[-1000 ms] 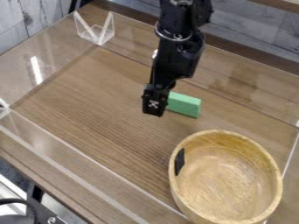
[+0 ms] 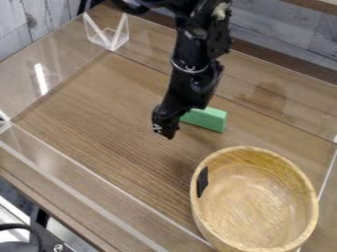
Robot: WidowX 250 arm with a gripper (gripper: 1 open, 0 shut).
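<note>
My black gripper point(image 2: 184, 120) is in the centre of the camera view, open, its fingers low over the wooden table beside a green block point(image 2: 207, 119). The block lies flat just to the right, partly behind a finger. Whether the two touch I cannot tell.
A large beige bowl point(image 2: 251, 224) with a dark patch on its left rim fills the lower right. A clear plastic object point(image 2: 108, 31) stands at the top left. The left half of the table point(image 2: 93, 128) is otherwise clear.
The gripper has moved slightly down in the view and changed its pose beside the block. The block and bowl look unmoved.
</note>
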